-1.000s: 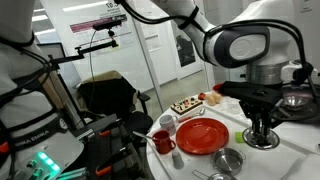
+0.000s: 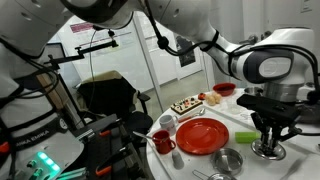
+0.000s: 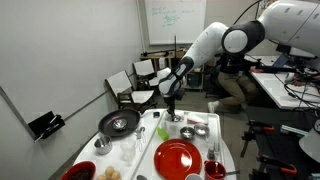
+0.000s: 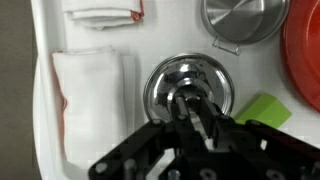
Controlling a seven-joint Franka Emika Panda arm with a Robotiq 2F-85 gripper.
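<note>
A round shiny metal lid (image 4: 160, 92) lies under my gripper in the wrist view, and the fingers are closed at its central knob. In exterior view 1 my gripper (image 2: 267, 138) points down with the lid (image 2: 270, 153) beneath it, low over the white table at the right. Whether the lid touches the table is hard to tell. The knob itself is mostly hidden by the fingers.
A small metal pot (image 4: 243, 18) is close to the lid, with a red plate (image 4: 305, 40) beyond it. A green block (image 4: 263, 109) sits on the other side. Folded white cloths (image 4: 92, 105) lie on the left of the wrist view.
My gripper and the lid have moved lower and slightly right in exterior view 1. More of the green block shows now. The pot and plate have stayed in place.
</note>
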